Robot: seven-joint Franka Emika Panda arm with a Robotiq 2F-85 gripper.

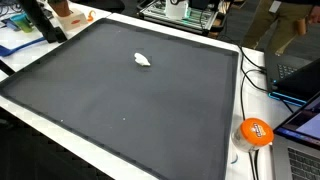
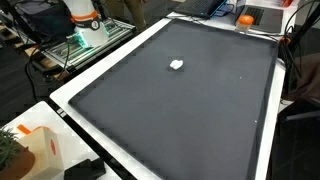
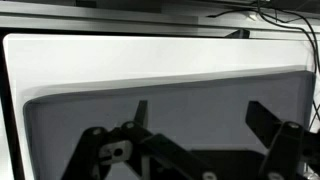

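Note:
A small white item (image 1: 142, 59), possibly crumpled cloth or paper, lies on the dark grey mat (image 1: 120, 100), towards its far side in exterior view 1. In exterior view 2 the same white item (image 2: 176, 64) shows on the upper part of the mat (image 2: 180, 115). My gripper is open in the wrist view, its two black fingers wide apart with nothing between them. Below it are the mat's edge and the white table border (image 3: 150, 60); the white item is not in that view. Neither exterior view shows the gripper's fingers clearly.
An orange-topped round object (image 1: 254, 135) stands on the white table beside the mat, near laptops (image 1: 295, 75) and black cables. A plant (image 2: 12, 150) and a beige box (image 2: 40, 150) stand at one corner. Most of the mat is bare.

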